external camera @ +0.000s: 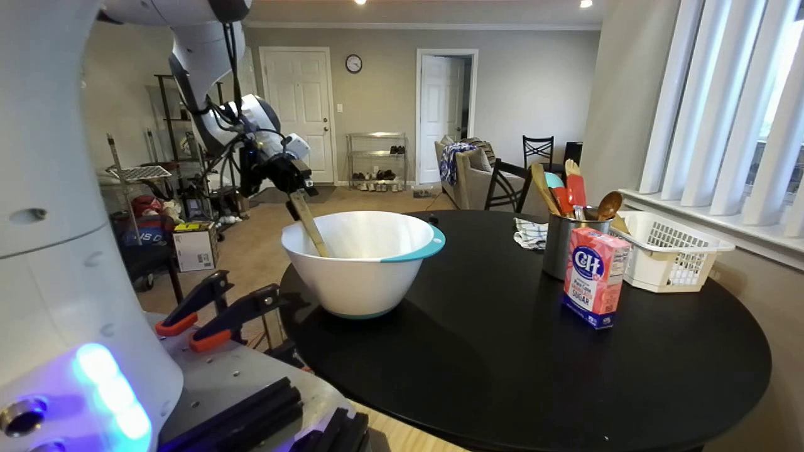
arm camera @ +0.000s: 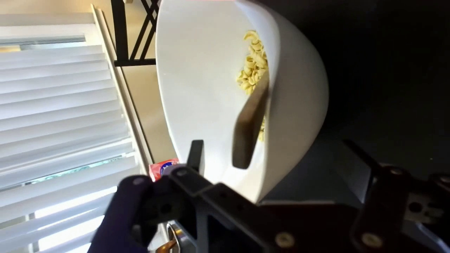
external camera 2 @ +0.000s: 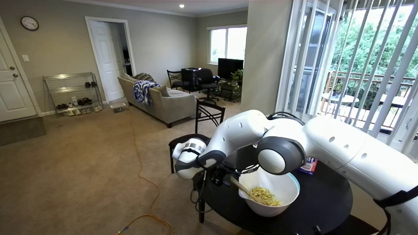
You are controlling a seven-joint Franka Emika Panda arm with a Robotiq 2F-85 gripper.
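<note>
A white mixing bowl [external camera: 362, 263] with a teal rim section stands on the black round table. Inside it lies yellow pasta [external camera 2: 266, 195], seen from above in exterior view 2. A wooden utensil [arm camera: 249, 122] leans over the bowl's rim, its handle end sticking out and its lower end among the pasta. My gripper is open by the bowl's edge, one finger [arm camera: 195, 155] over the bowl side and the other outside the wall. The handle end shows between the two fingers in the wrist view, with clear space on both sides.
To the right on the table [external camera: 482, 361] stand a pink sugar box [external camera: 593, 277], a metal utensil holder [external camera: 559, 245] and a white basket [external camera: 667, 252]. A folded cloth [external camera: 531, 233] lies behind them. The table's middle and front are clear.
</note>
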